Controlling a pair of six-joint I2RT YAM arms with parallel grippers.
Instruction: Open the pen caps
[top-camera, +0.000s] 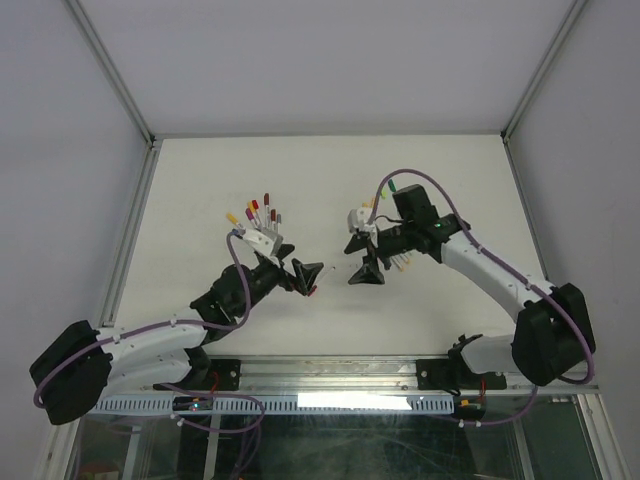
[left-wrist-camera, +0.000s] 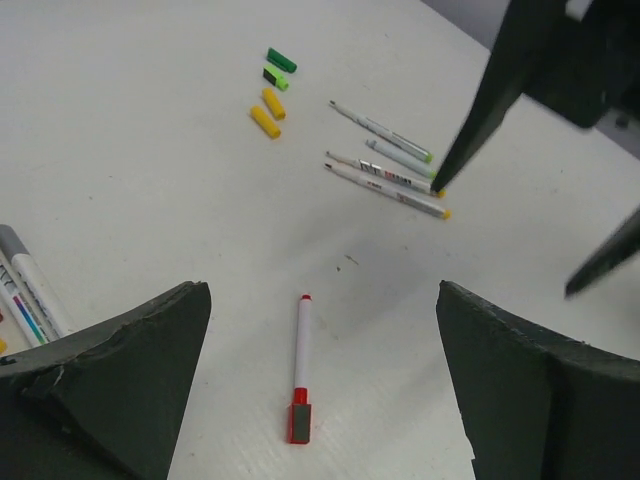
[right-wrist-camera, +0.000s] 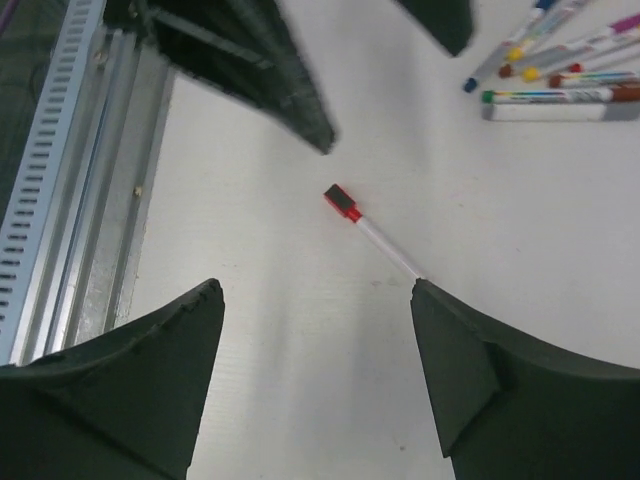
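Observation:
My left gripper (top-camera: 306, 277) hangs open over the middle of the table; between its fingers in the left wrist view lies a white pen with a red cap (left-wrist-camera: 300, 410), also in the right wrist view (right-wrist-camera: 342, 202). My right gripper (top-camera: 364, 258) is open to its right, above bare table. Several markers (top-camera: 266, 222) lie in a group at the left, some capped. In the left wrist view several uncapped pens (left-wrist-camera: 385, 187) lie near loose yellow and green caps (left-wrist-camera: 265, 121).
The table (top-camera: 200, 170) is clear along the back and at the front right. A metal rail with a scale (top-camera: 246, 404) runs along the front edge.

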